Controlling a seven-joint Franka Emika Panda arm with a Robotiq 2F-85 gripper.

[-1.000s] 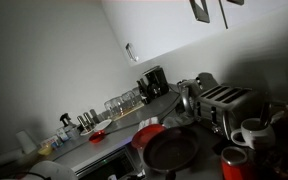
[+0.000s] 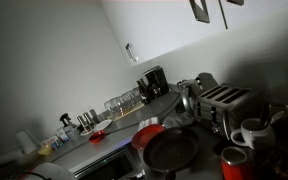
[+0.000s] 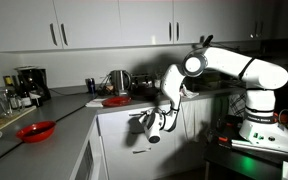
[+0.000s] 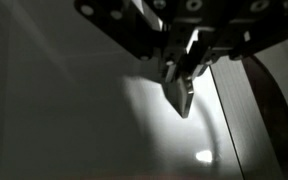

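In exterior view 2, the white arm (image 3: pixel 199 68) reaches down to the front of the white lower cabinets (image 3: pixel 116 140). My gripper (image 3: pixel 154 138) hangs low against that front, below counter height. In the wrist view the dark gripper points at a smooth, glossy grey panel (image 4: pixel 74 110), its fingers close together and shut. What lies between them is too dark and small to make out. A thin pull handle (image 3: pixel 141 151) shows on the cabinet front beside the gripper. Exterior view 1 does not show the fingers.
On the counter sit a black frying pan (image 2: pixel 171 149), a red plate (image 2: pixel 147 134), a toaster (image 2: pixel 226 106), a white mug (image 2: pixel 254 133) and a red can (image 2: pixel 236 163). A red bowl (image 3: pixel 35 131) stands on the left counter. Wall cabinets (image 3: pixel 79 30) hang above.
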